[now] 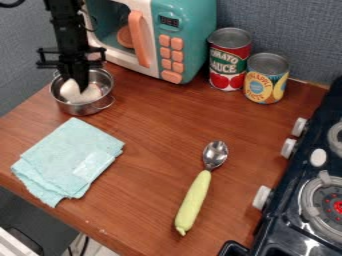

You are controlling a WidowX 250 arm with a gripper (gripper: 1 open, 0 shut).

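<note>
My black gripper point(74, 72) reaches down from the top left into a small steel pot point(94, 101) beside the microwave. A white, rounded object point(75, 91) is in the pot, right at the fingertips; I cannot tell whether the fingers are closed on it. A folded light-blue cloth point(67, 160) lies in front of the pot. A spoon point(215, 154) with a pale yellow-green handle lies at the centre right of the wooden table.
The teal microwave point(163, 30) stands at the back, with two cans point(229, 65) to its right. A black stove point(307, 200) fills the right side. The table's middle point(160, 120) is clear.
</note>
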